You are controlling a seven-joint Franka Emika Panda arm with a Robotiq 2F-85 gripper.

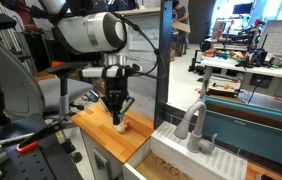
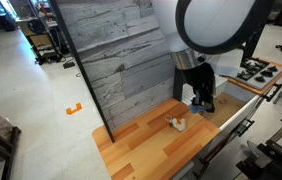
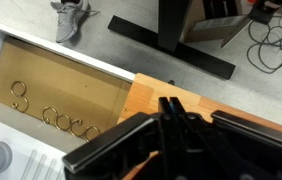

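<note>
My gripper (image 1: 117,117) hangs low over the wooden counter (image 1: 97,128), near a small pale object (image 1: 121,127) lying on the wood. From the other side, the gripper (image 2: 197,108) appears beside the pale object (image 2: 176,123), to its right. Its dark fingers (image 3: 167,106) come close together in the wrist view and look shut. What is between them is too small and dark to make out. Below the fingers in that view lies the edge of the wooden surface (image 3: 146,97).
A white-edged sink or drawer with a brown bottom (image 3: 81,80) holds several golden rings (image 3: 51,117). A grey faucet (image 1: 191,120) rises beside it. The grey plank wall (image 2: 121,60) stands behind the counter. Much of the wood's left end is bare in exterior view 2.
</note>
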